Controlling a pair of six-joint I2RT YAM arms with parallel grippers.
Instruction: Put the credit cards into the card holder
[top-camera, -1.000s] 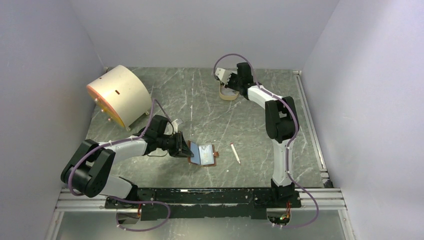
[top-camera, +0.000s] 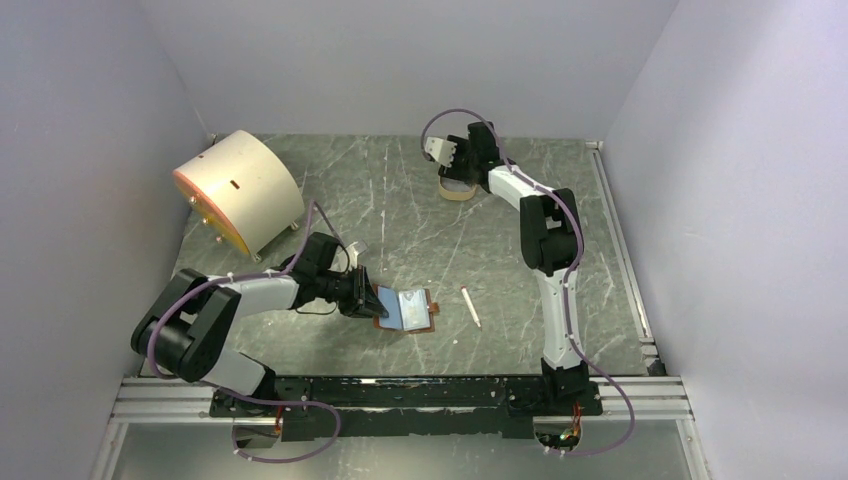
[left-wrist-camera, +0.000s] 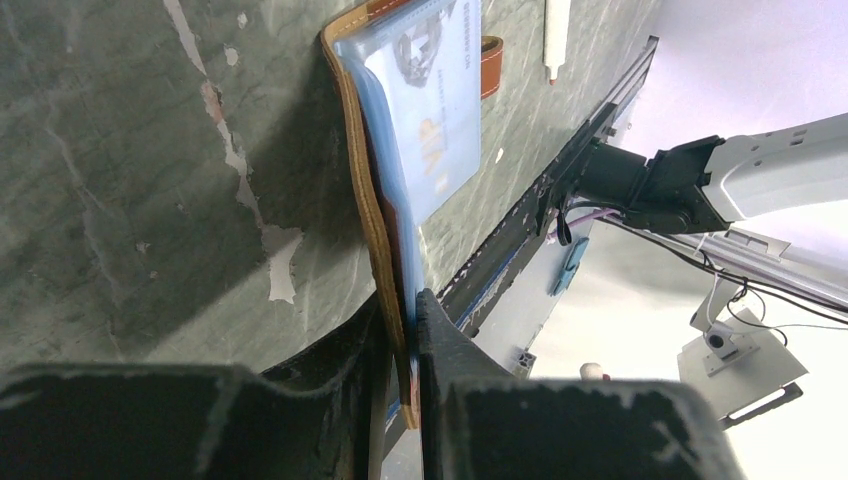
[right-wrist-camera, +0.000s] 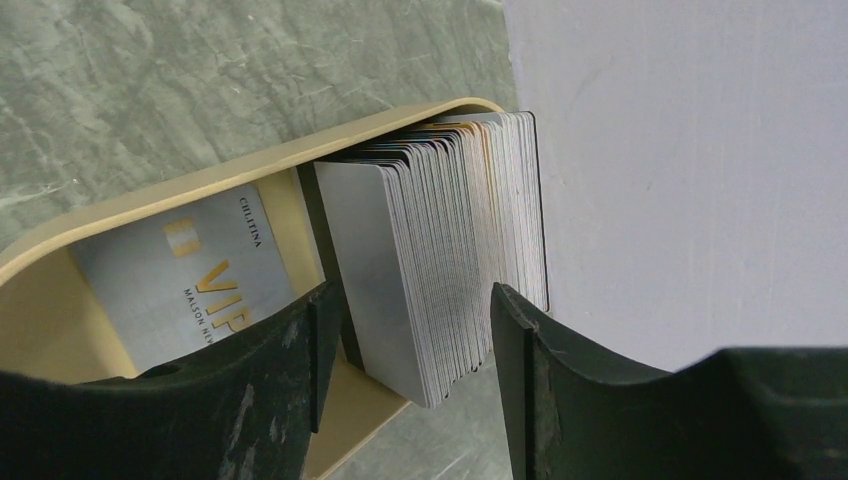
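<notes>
The brown card holder (top-camera: 430, 322) lies open on the table in the top view, with clear sleeves inside. My left gripper (top-camera: 365, 300) is shut on its left cover, whose edge runs between the fingers in the left wrist view. At the back, a tan box (right-wrist-camera: 130, 205) holds a stack of cards (right-wrist-camera: 440, 250) along one end and a flat white VIP card (right-wrist-camera: 180, 270). My right gripper is open over that box, its fingertips on either side of the stack's near part; contact is not clear.
A large cream cylinder (top-camera: 240, 190) stands at the back left. A white pen (top-camera: 470, 306) lies right of the holder. The middle of the marble table (top-camera: 380, 200) is clear. Walls surround the back and sides.
The right arm has shifted slightly left at the box. The left arm and the holder have moved very little.
</notes>
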